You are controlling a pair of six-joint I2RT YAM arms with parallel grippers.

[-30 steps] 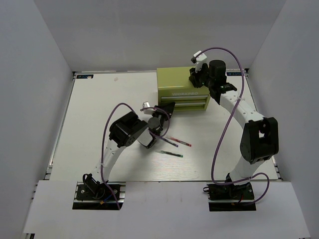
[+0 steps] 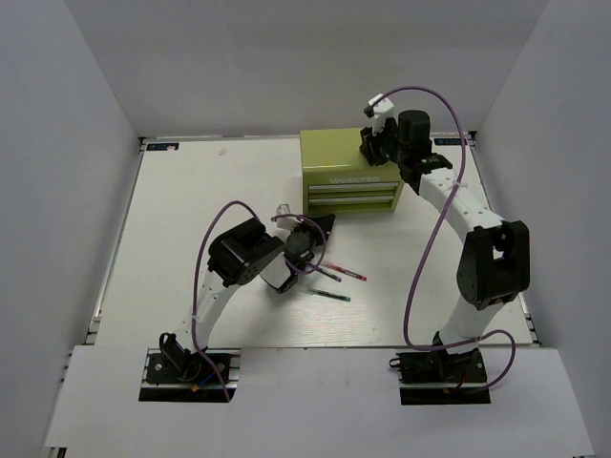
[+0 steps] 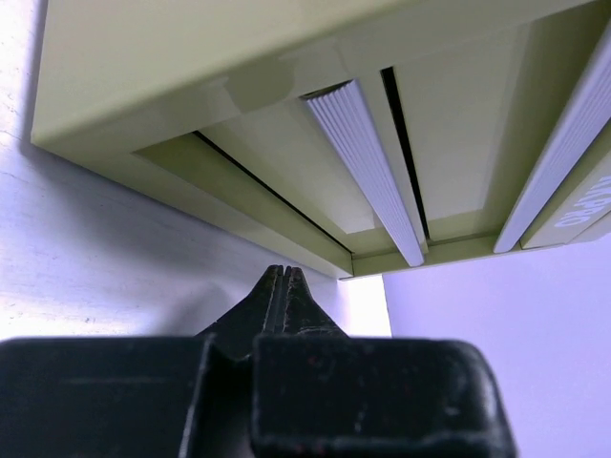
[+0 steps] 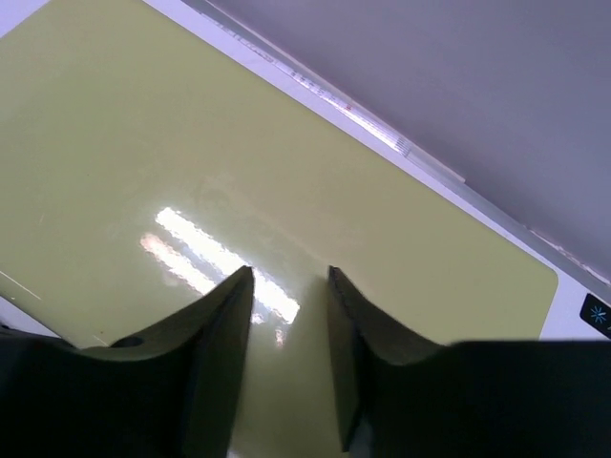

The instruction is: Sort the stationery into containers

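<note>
The green WORKPRO box [image 2: 348, 151] has two drawers, each with a silver handle, both looking closed. My left gripper is shut, nothing between its fingertips; it lies just off the box front, near the tabletop. The lower handle [image 3: 368, 172] stands outside those fingers, above them, and the upper handle [image 3: 558, 138] is farther off. My right gripper is partly open over the box top, holding nothing. On the table lie a red pen [image 2: 346, 272], a dark purple pen [image 2: 325, 273] and a green pen [image 2: 328, 294], close to the left arm.
The left arm [image 2: 243, 253] partly covers the table left of the pens. Bare white table [image 2: 162, 219] stretches to the left, with more clear room right of the pens. A wall [image 4: 458, 86] rises behind the box.
My left gripper has come away from the lower handle.
</note>
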